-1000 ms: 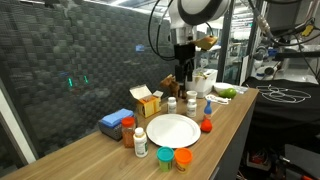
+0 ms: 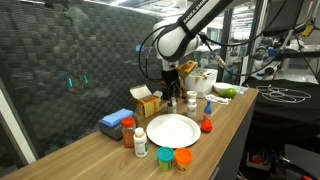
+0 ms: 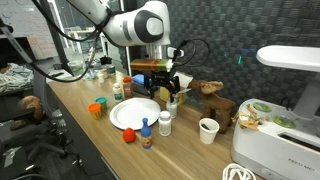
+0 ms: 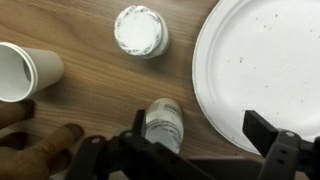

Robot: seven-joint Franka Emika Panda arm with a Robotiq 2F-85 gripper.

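My gripper is open, low over the table. A small bottle with a white cap (image 4: 165, 122) shows between its spread fingers in the wrist view, close to the left one; I cannot tell whether they touch. The same bottle (image 3: 172, 107) stands upright just beneath the gripper (image 3: 172, 89) in exterior view 2. Another white-capped bottle (image 4: 141, 32) stands farther off. A round white plate (image 2: 173, 130) lies beside the bottles, and the right finger reaches over its rim in the wrist view.
A white cup (image 3: 208, 130) and a brown animal figure (image 3: 221, 107) stand near the bottles. Close by are a blue bottle (image 3: 146, 133), a red item (image 3: 129, 135) and an open yellow box (image 2: 147, 101). Orange and green cups (image 2: 183, 158) occupy the near edge.
In exterior view 1 the arm has come down and to the left, bringing my gripper from above the table to the bottle. The objects have stayed in place.
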